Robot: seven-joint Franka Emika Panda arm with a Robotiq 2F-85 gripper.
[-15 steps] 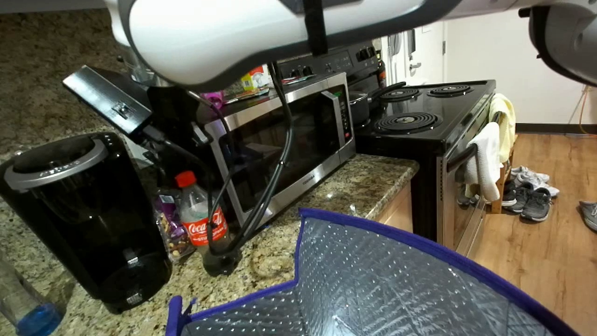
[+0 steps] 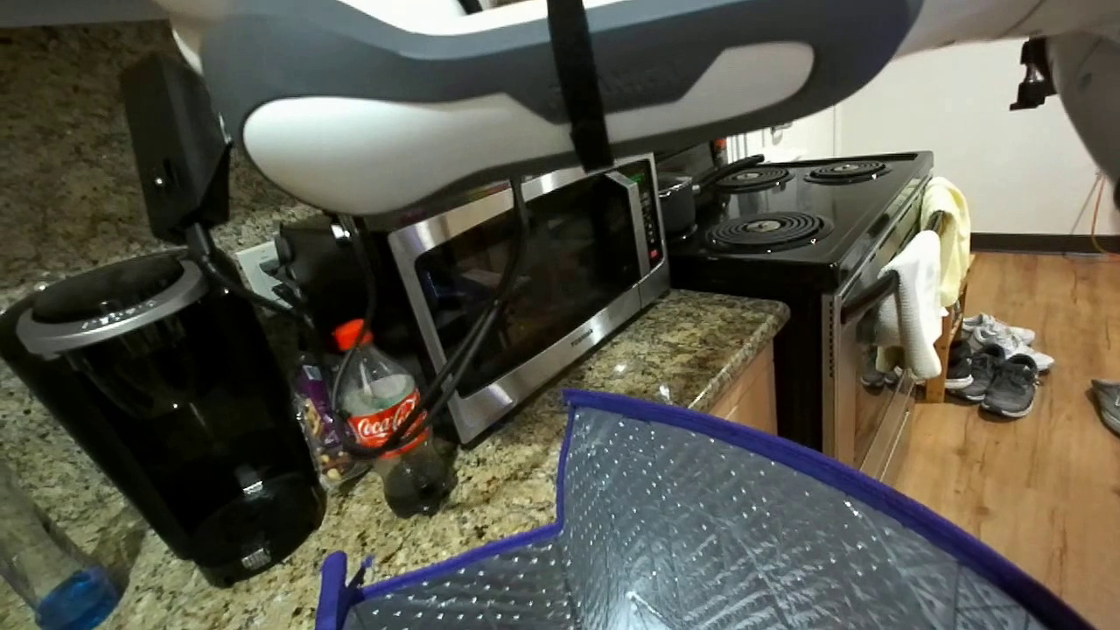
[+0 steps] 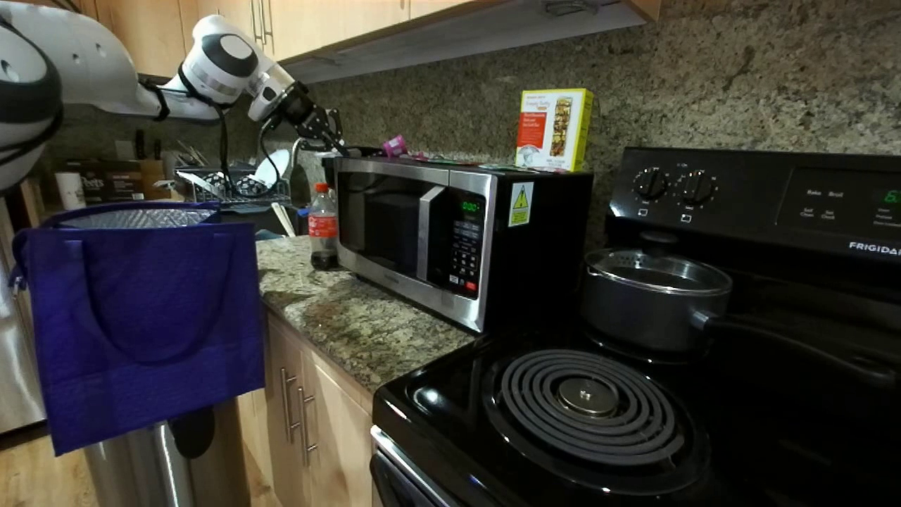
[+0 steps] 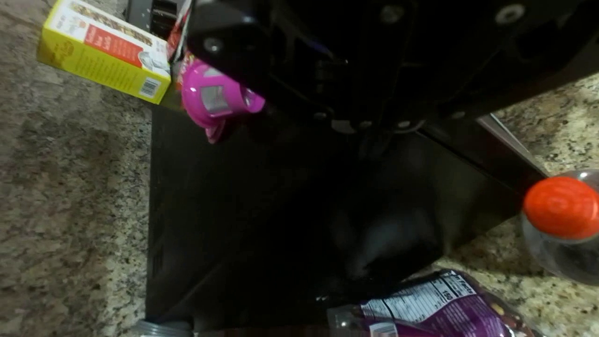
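Observation:
In exterior view 2 my gripper (image 3: 340,147) hangs just over the left end of the microwave (image 3: 384,221), pointing down. Its dark fingers look shut, and nothing shows between them. A pink cup-like item (image 4: 216,92) lies on the microwave top, beside the dark gripper body in the wrist view. Also up there, towards the stove end, stands a yellow and red food box (image 3: 553,128). The arm blocks both from exterior view 1. A red-capped Coca-Cola bottle (image 2: 383,409) and a purple snack bag (image 2: 320,415) stand on the counter at the microwave's left.
An open blue insulated bag (image 3: 143,313) stands before the counter. A black coffee maker (image 2: 168,420) is left of the bottle. A lidded pot (image 3: 654,300) sits on the stove. Loose cables hang from the arm near the bottle. The counter strip before the microwave (image 2: 630,357) is clear.
In exterior view 1 the forearm sits lower and now hides the pink item and the box.

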